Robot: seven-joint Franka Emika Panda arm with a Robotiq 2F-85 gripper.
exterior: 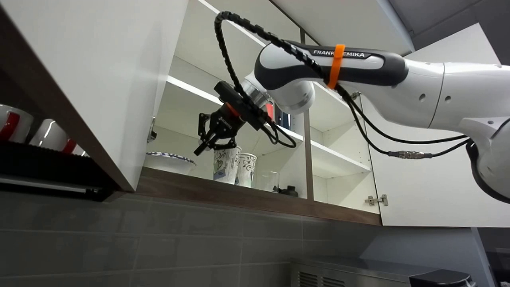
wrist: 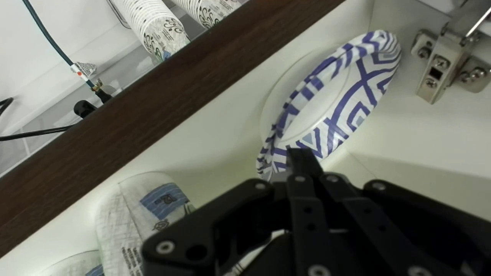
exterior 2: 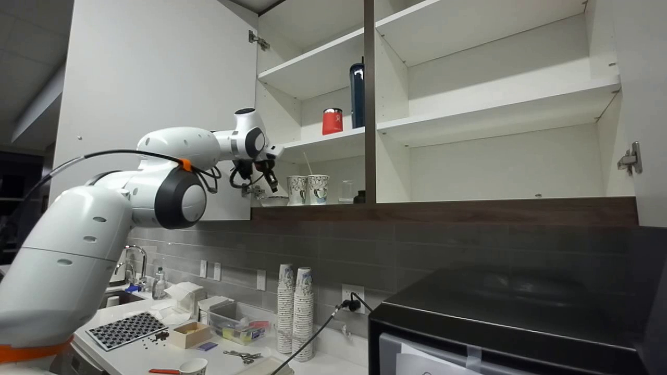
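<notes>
My gripper (exterior: 197, 152) is shut, with nothing between its fingers, and hangs inside the open cupboard just above its bottom shelf. A white bowl (exterior: 168, 163) with a blue-patterned rim stands on that shelf, below and to the left of the fingertips in exterior view 1. The wrist view shows the blue-and-white bowl (wrist: 338, 99) beyond the fingertips, which overlap its near edge in the picture; a gap shows from the side. Two patterned paper cups, one (exterior: 226, 165) nearer the gripper and another (exterior: 246, 170) beside it, stand upright on the same shelf.
A clear glass (exterior: 266, 181) and a small black object (exterior: 289, 191) are farther along the shelf. A metal hinge (wrist: 442, 69) sits close to the bowl. On the shelf above are a red tumbler (exterior 2: 332, 121) and a dark bottle (exterior 2: 357, 94). The right-hand compartments look empty.
</notes>
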